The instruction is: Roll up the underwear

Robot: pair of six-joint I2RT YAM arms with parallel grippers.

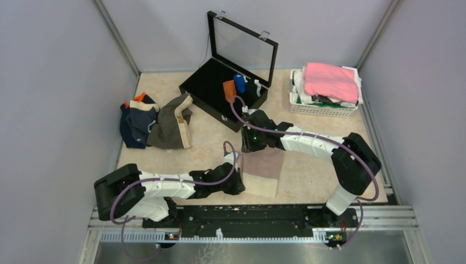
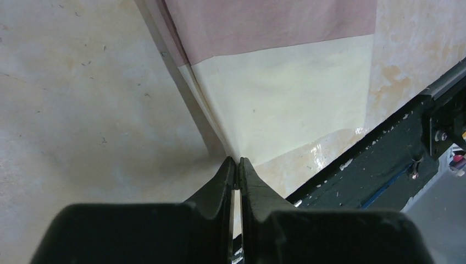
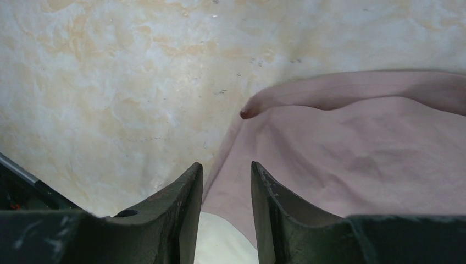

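Observation:
The underwear, a mauve cloth [image 1: 262, 165] with a cream waistband [image 1: 260, 185], lies folded flat on the table, the band towards the front edge. At the band's front-left corner, my left gripper has its fingertips nearly together, pinching the cloth's edge. My right gripper stands open above the far-left part of the underwear; between and beyond its fingers the mauve fabric [image 3: 340, 154] shows a slightly raised, folded edge. In the top view the right hand [image 1: 247, 144] hides that far-left corner.
A black case [image 1: 206, 102] with its lid up holds an orange, a blue and a dark roll at the back. Several garments [image 1: 176, 126] lie at the left. A white basket [image 1: 324, 110] of folded clothes stands at back right. Right of the underwear the table is clear.

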